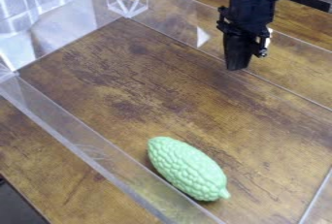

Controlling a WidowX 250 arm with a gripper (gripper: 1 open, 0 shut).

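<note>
A pale green bumpy bitter melon [188, 168] lies on the wooden floor of the enclosure at the bottom centre of the camera view, along the near left clear wall. My black gripper [239, 51] hangs at the top right, by the far clear wall and well apart from the melon. It looks shut, and I see nothing held in it.
Clear plastic walls [81, 139] border the wooden work surface [143, 87]. A white grid-patterned cloth [46, 5] is at the top left. The middle of the enclosure is clear.
</note>
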